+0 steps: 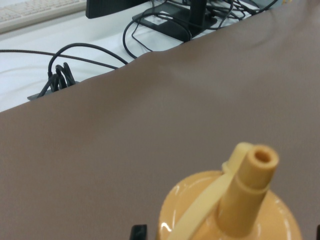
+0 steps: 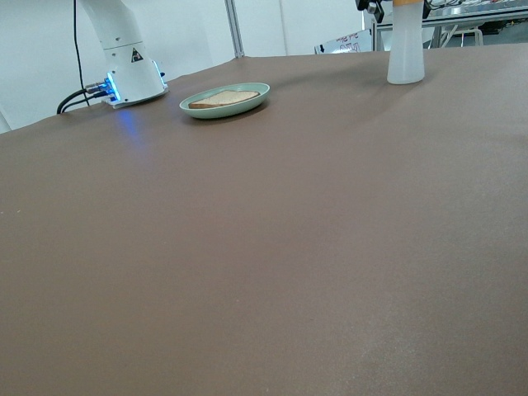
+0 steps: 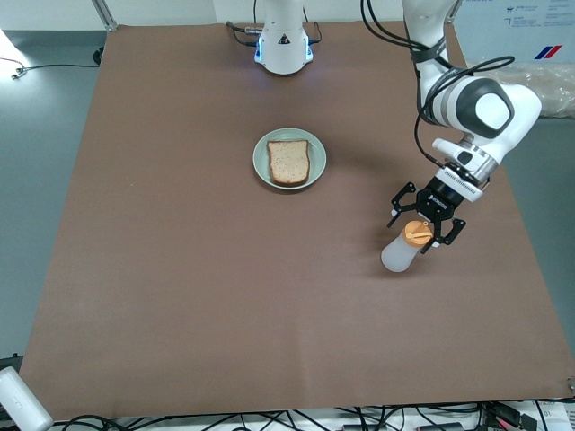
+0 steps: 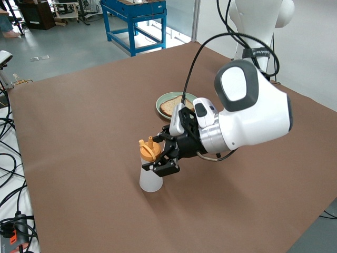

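A translucent squeeze bottle (image 3: 401, 252) with an orange cap (image 4: 150, 149) stands upright on the brown table. My black gripper (image 3: 409, 237) is open around the bottle's top, its fingers spread either side of the cap; the cap (image 1: 232, 210) fills the bottom of the wrist view. In the top view only the bottle's body (image 2: 405, 49) and a bit of the gripper show. A pale green plate (image 3: 263, 159) holds a slice of bread (image 3: 288, 162), up and left of the bottle in the left view.
A white robot base (image 3: 284, 49) stands at the table's back. Cables (image 4: 10, 163) and equipment line one edge beyond the table (image 3: 180, 269). Much of the tabletop is clear.
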